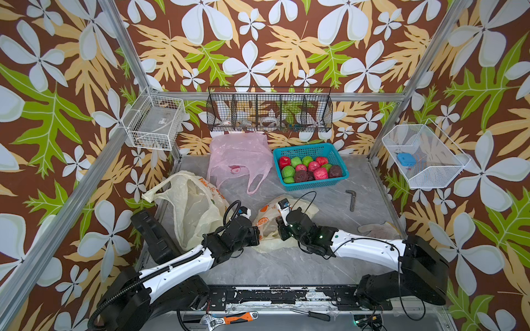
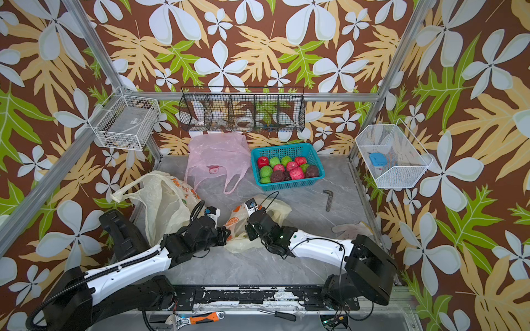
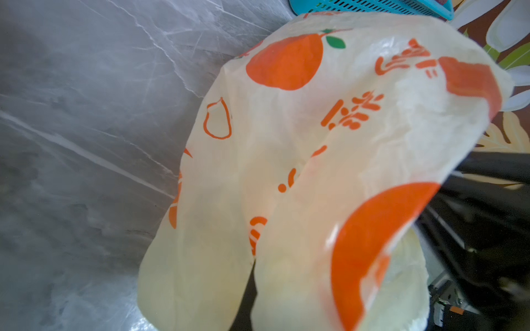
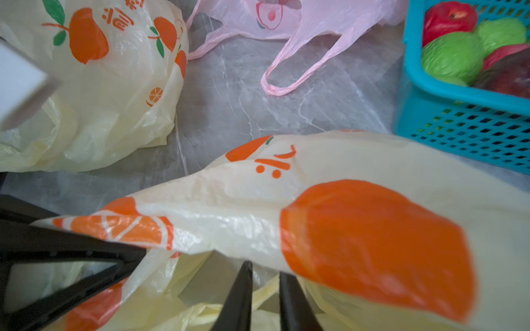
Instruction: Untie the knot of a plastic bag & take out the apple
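A cream plastic bag with orange fruit prints lies at the table's front middle, its mouth spread and no knot showing. My left gripper is shut on its thin plastic; in the right wrist view, the left gripper's dark fingers have the bag's edge between them. Over the bag, my right gripper has its fingers a little apart, with nothing seen held between them. Folds hide the bag's inside, and no apple shows there. Both grippers face each other closely in the top views.
Behind stands a teal basket of red, green and dark fruit. A pink bag and another cream bag lie to its left. A hex key rests on the right. Clear table lies in front of the bag.
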